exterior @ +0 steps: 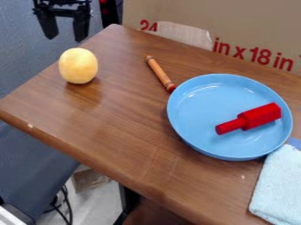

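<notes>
My black gripper (pixel 63 25) hangs at the top left edge, above and behind the wooden table, open with its two fingers apart and nothing between them. On the table (pixel 106 132) a pale yellow round fruit (pixel 79 66) sits at the left, an orange crayon-like stick (pixel 161 74) lies in the middle, and a red rolling-pin-shaped object (pixel 249 119) lies on a blue plate (pixel 206 105) at the right.
A light blue cloth (pixel 280 189) lies at the front right. A cardboard box (pixel 235 26) stands along the back. The left-front part of the table is clear. Cables hang below the table.
</notes>
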